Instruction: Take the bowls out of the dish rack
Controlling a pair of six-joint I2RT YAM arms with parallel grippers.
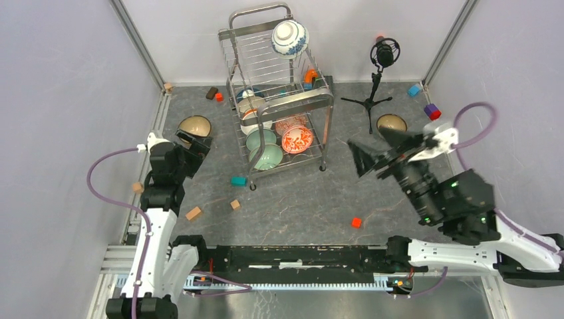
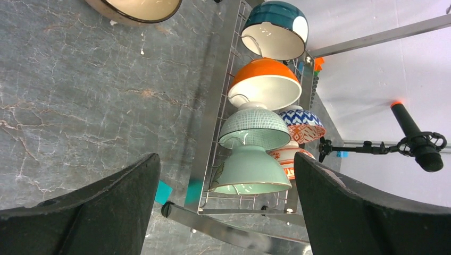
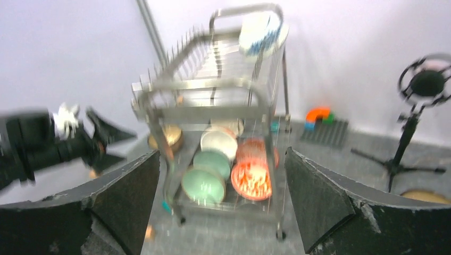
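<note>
A metal dish rack [image 1: 292,100] holds several bowls on its lower shelf, including green bowls [image 2: 250,170], an orange-white bowl [image 2: 263,79] and a teal bowl [image 2: 274,32]. A blue-patterned white bowl [image 1: 290,38] is on the top shelf. A tan bowl [image 1: 195,125] lies on the floor left of the rack, partly behind my open left gripper [image 1: 198,146], which faces the rack with nothing between its fingers. My right gripper [image 1: 372,159] is open and raised, right of the rack, facing it, empty.
A black microphone stand [image 1: 370,100] stands right of the rack, with another tan bowl [image 1: 387,121] on the floor near it. Small coloured blocks [image 1: 238,181] are scattered around; the front floor is fairly clear.
</note>
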